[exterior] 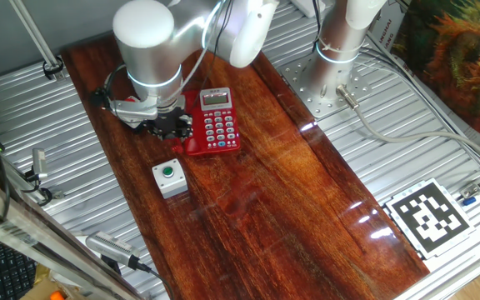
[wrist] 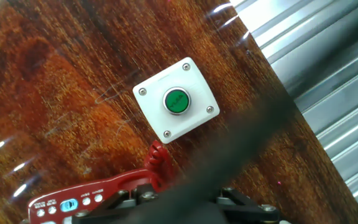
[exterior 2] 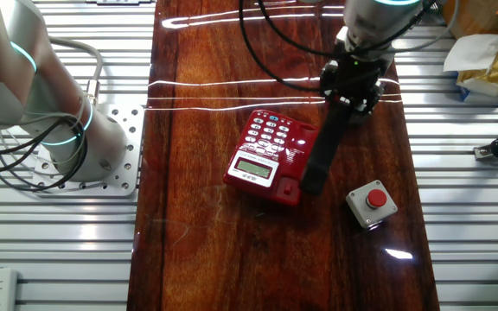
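My gripper point(exterior: 172, 125) hangs over the left part of the wooden table, by a red desk phone point(exterior: 221, 125). A white box with a green button point(wrist: 177, 101) lies ahead of my fingers in the wrist view, apart from them. Another box carries a red button point(exterior 2: 376, 199) and sits beside the phone, off its handset side. A long dark bar point(exterior 2: 326, 151) reaches from my gripper across the phone's side in exterior view 2. It crosses the wrist view as a dark blur point(wrist: 247, 137). Whether my fingers grip it, or are open or shut, cannot be told.
The phone's red cord point(wrist: 158, 158) lies close to the green-button box. A bare stretch of table point(exterior: 282, 225) is free on the robot-base side. A marker board point(exterior: 429, 218) stands off the table's corner. Slatted metal flooring point(wrist: 340, 93) borders the wood.
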